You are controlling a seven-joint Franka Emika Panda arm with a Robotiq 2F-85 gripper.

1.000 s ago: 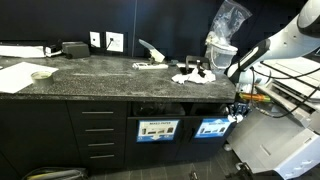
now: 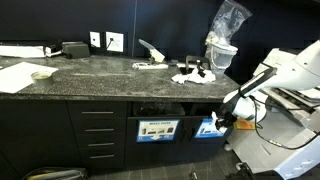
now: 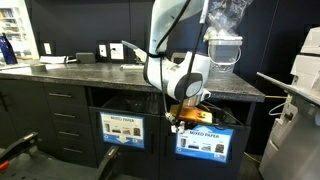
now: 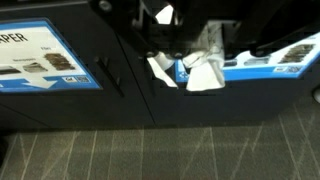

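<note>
A crumpled white piece of paper or cloth (image 4: 207, 72) hangs in the wrist view, with my gripper shut on it. In exterior view 2, my gripper (image 3: 180, 118) points down in front of the cabinet, just left of the right "MIXED PAPER" sign (image 3: 203, 142); a bit of white shows at its tip. In exterior view 1, the gripper (image 2: 221, 123) is beside the same right-hand sign (image 2: 209, 128), small and hard to make out. The dark opening above that sign is partly hidden by the arm.
A second paper sign (image 2: 157, 131) marks the bin to the left. Above runs the dark countertop (image 2: 120, 85), with a white crumpled cloth (image 2: 193, 76) and a clear container (image 2: 220, 53) on it. The floor (image 4: 160, 155) below is clear in the wrist view.
In exterior view 1, the arm and gripper have moved left, from right of the right-hand sign to its front, and the upper arm has come lower.
</note>
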